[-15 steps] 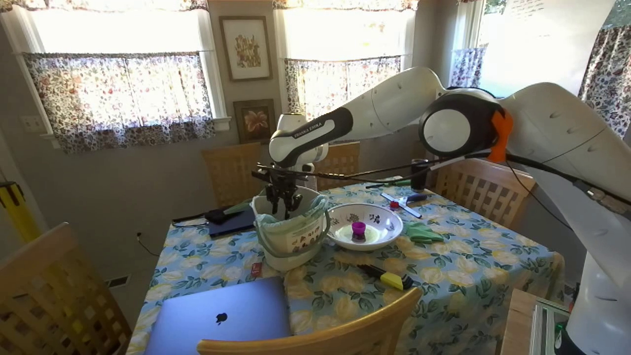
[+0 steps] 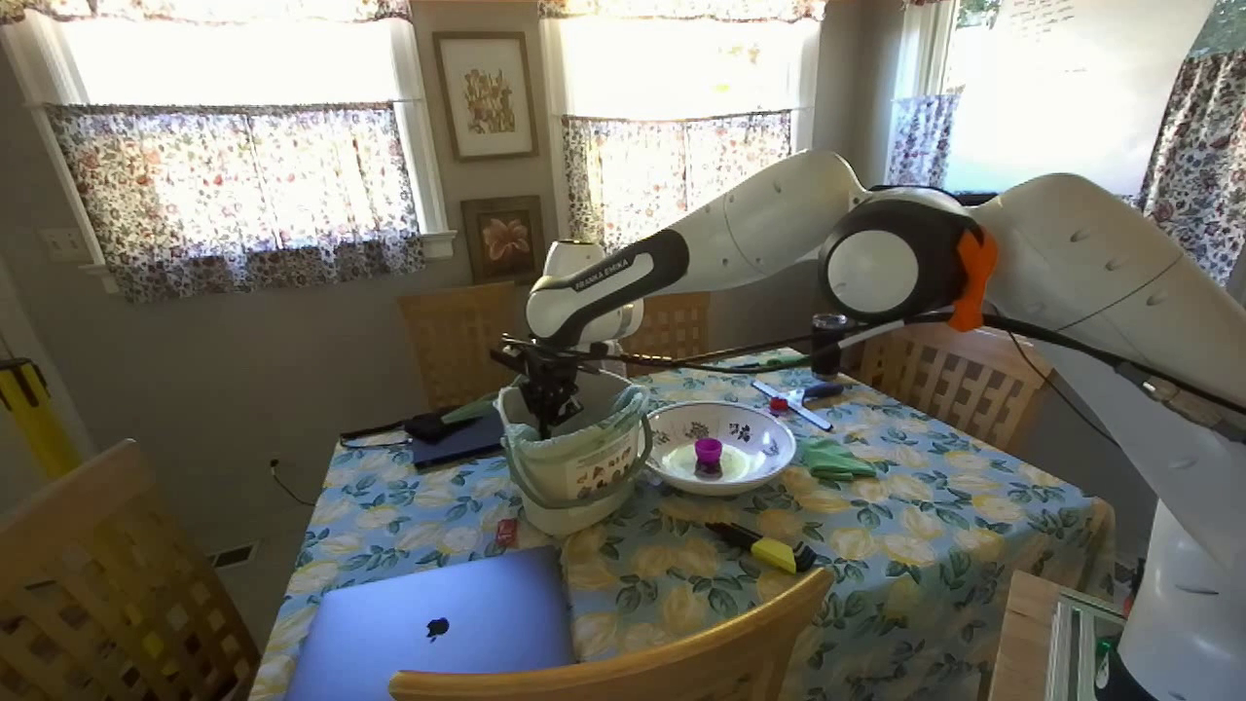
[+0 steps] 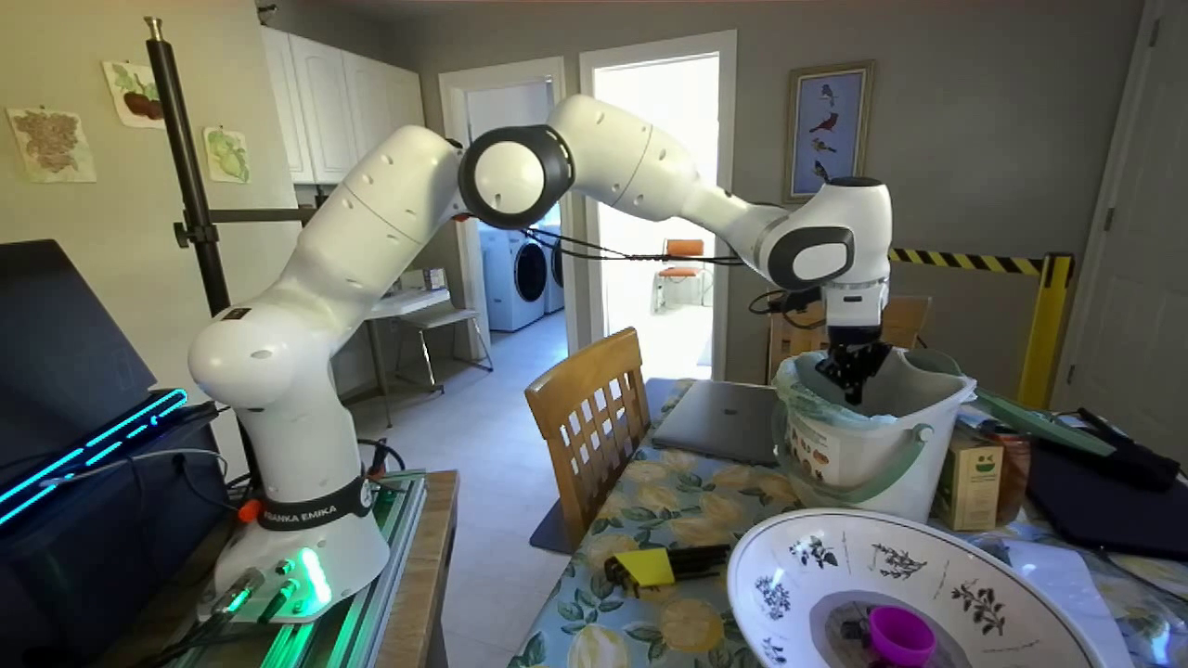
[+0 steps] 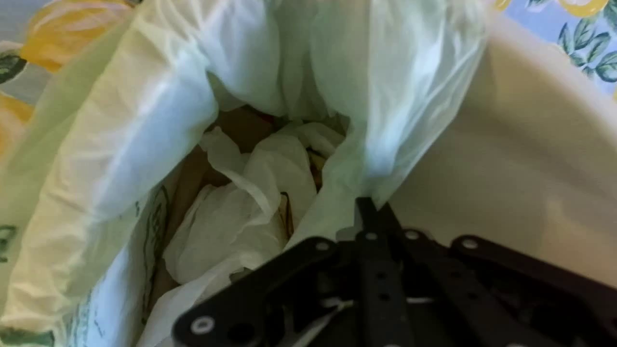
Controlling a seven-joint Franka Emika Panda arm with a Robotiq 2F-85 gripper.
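A white bucket (image 3: 913, 468) stands on the table, and a thin pale-green bag (image 4: 341, 139) lines part of it. Printed lettering shows on the bag's left side in the wrist view. My gripper reaches down inside the bucket's mouth, its black fingers closed together on a gathered fold of the bag. To the right of the fingers the bucket's inner wall is bare. Crumpled white paper (image 4: 243, 214) lies within the bag. Both exterior views show the gripper below the rim, with its fingertips partly hidden by the bag.
Beside the bucket sits a wide patterned bowl (image 2: 771, 444) holding a purple cup (image 2: 708, 451). A laptop (image 2: 444, 631) lies near the front edge. A yellow-and-black tool (image 2: 765, 548), a small carton (image 3: 970, 481) and a dark pad (image 2: 461, 439) are also close by.
The fingers stood apart about a second ago; now they are closed on the bag fold. My gripper sits slightly lower.
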